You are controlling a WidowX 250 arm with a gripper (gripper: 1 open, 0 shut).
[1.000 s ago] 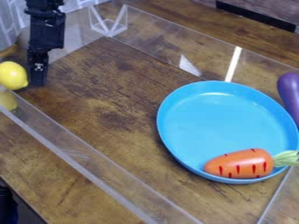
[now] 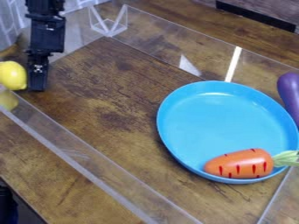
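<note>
My black gripper (image 2: 35, 77) reaches down at the upper left, low over the wooden table, beside a yellow lemon-like fruit (image 2: 12, 75) at the left edge. The fingertips are dark and partly behind the fruit, so whether they touch it or how they stand is hard to see. A light blue plate (image 2: 216, 118) sits on the right, with an orange toy carrot (image 2: 237, 164) on its front part.
A purple eggplant-like toy (image 2: 289, 96) lies at the right edge beyond the plate. Clear plastic walls (image 2: 93, 166) border the work area. The middle of the wooden table (image 2: 105, 114) is bare.
</note>
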